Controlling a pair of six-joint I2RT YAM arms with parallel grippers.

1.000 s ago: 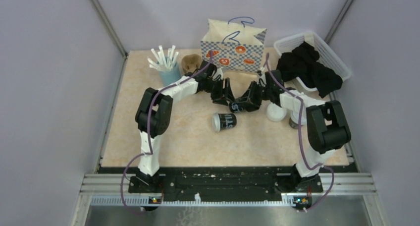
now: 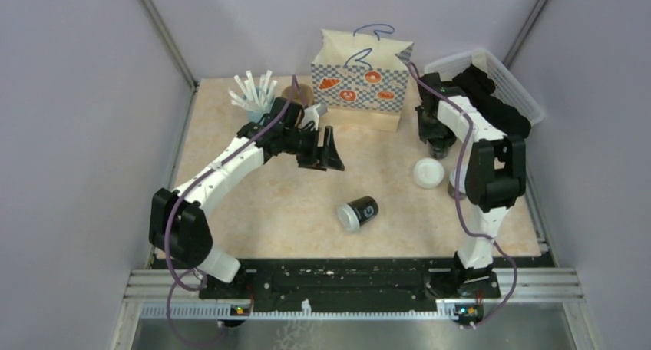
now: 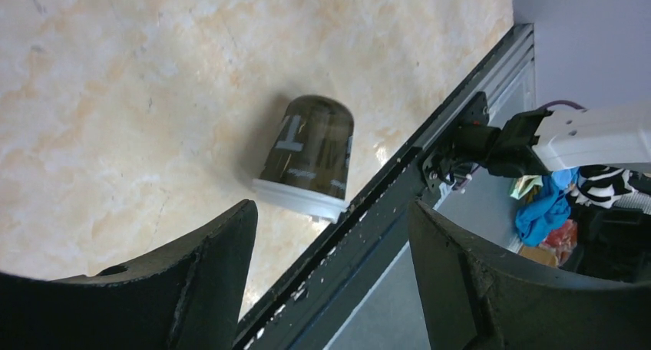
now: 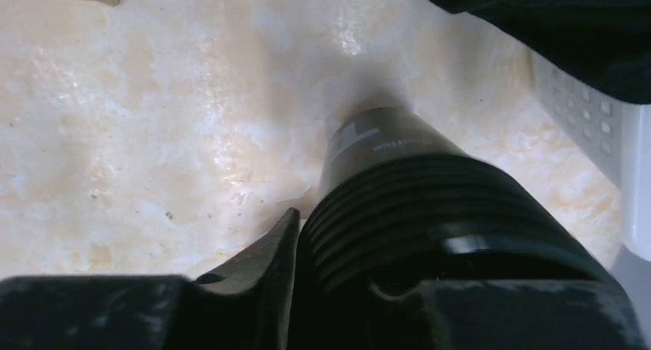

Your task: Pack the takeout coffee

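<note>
A black cup with a white lid [image 2: 358,213] lies on its side near the table's front; the same cup [image 3: 311,146] shows in the left wrist view. Above and behind it hovers my left gripper [image 2: 322,167], fingers spread and empty. My right gripper [image 2: 430,135] is at the back right, around another dark cup [image 4: 391,139]. One finger [image 4: 265,269] rests close against this cup's side; its rim end faces the camera. Farther back stands the checked paper bag [image 2: 359,89] with blue handles, its top open.
A white lid [image 2: 428,173] lies right of centre, beside a lidded cup [image 2: 456,189] partly covered by my right arm. Beyond it is a white basket [image 2: 523,98] with black cloth [image 2: 491,100]. Straws in a blue holder [image 2: 258,112] stand back left.
My right gripper has carried its cup from the table's middle toward the back right. My left gripper has pulled back to the left. The lying cup has rolled a little toward the front.
</note>
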